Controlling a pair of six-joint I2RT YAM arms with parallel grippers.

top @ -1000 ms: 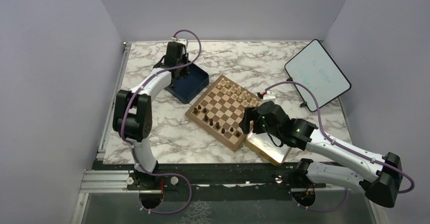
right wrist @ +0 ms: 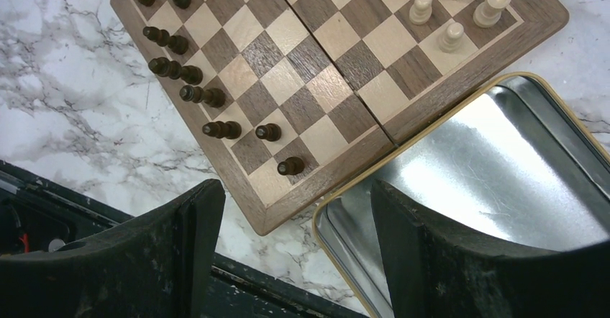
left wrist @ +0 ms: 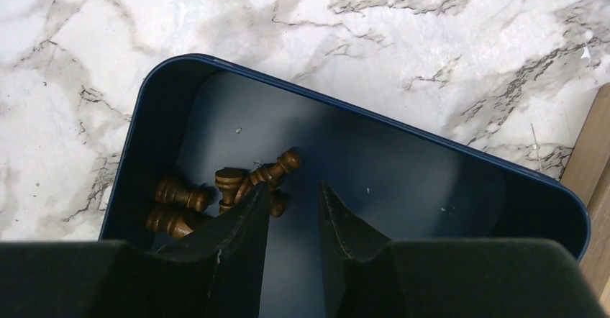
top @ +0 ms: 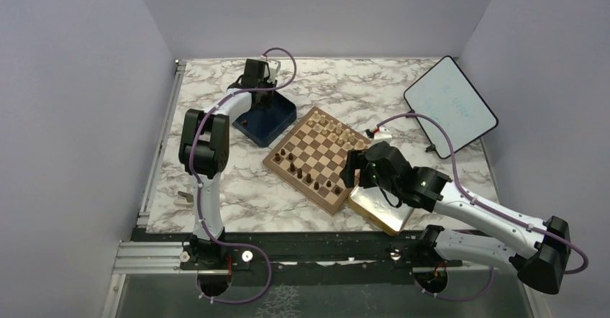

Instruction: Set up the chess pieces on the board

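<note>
Several dark brown chess pieces (left wrist: 278,167) lie in a heap on the left side of the blue bin (left wrist: 324,98) in the left wrist view. Over the bin my left gripper stands part open, with a gap between its fingers and no piece held; the heap is beside and partly behind its left finger. On the chessboard (right wrist: 334,145), dark pieces (right wrist: 228,129) stand along one side and light pieces (right wrist: 452,36) along the opposite one. My right gripper is open and empty above the board's near corner and the metal tray.
The gold-rimmed metal tray (right wrist: 489,160) sits against the board's edge and looks empty where visible. A whiteboard (top: 452,106) stands at the right. Bare marble tabletop (top: 360,80) lies behind the board.
My left arm has swung to the right, carrying its gripper a little right over the bin. The right arm and the pieces on the board look unmoved.
</note>
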